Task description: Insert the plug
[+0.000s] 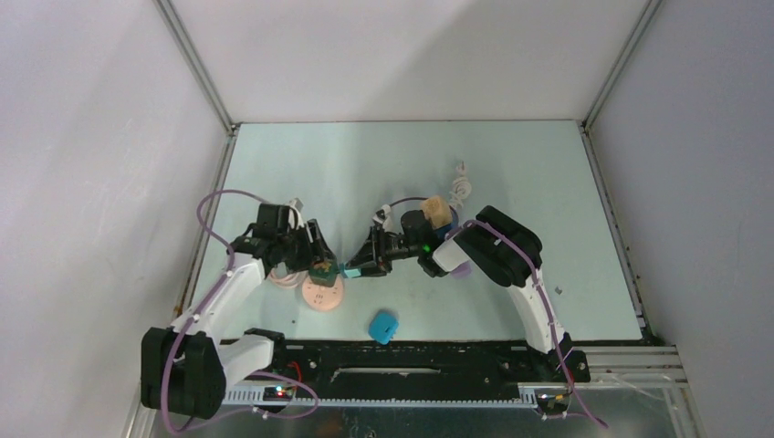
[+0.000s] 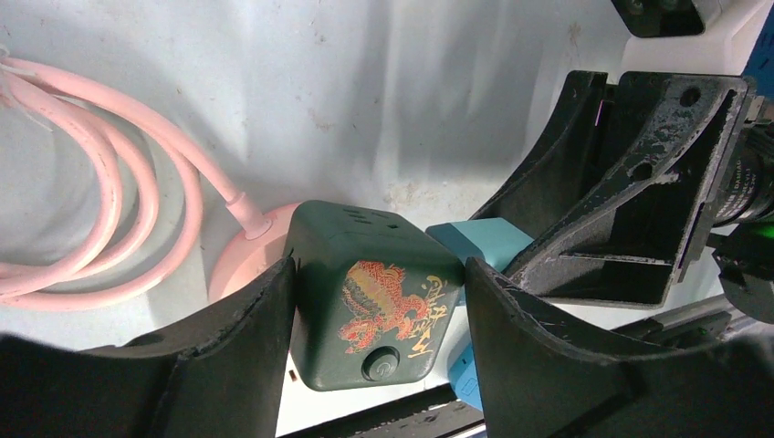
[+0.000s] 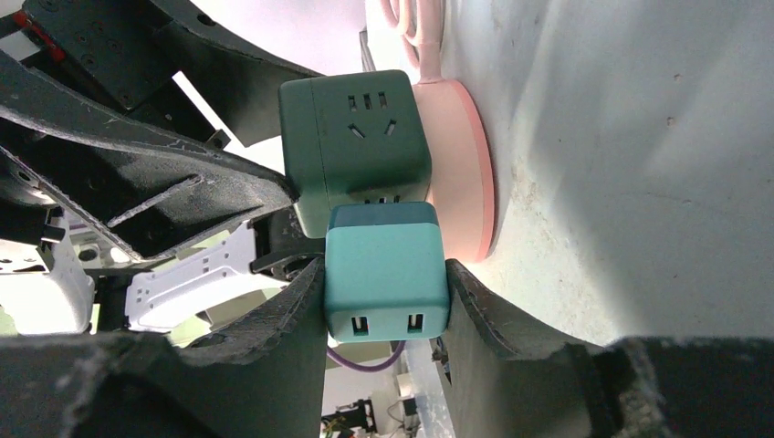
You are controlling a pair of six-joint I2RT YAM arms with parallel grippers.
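Observation:
My left gripper is shut on a dark green socket cube (image 2: 374, 310) with a dragon print, held over a round pink power strip (image 1: 322, 294). My right gripper is shut on a teal plug block (image 3: 385, 274) with two USB ports. In both wrist views the teal block sits end-on against the green cube's socket face, touching or nearly so; whether its pins are inside cannot be seen.
A blue block (image 1: 383, 325) lies near the table's front edge. A tan block (image 1: 436, 212) and white coiled cord (image 1: 460, 187) are behind the right arm. The back of the table is clear.

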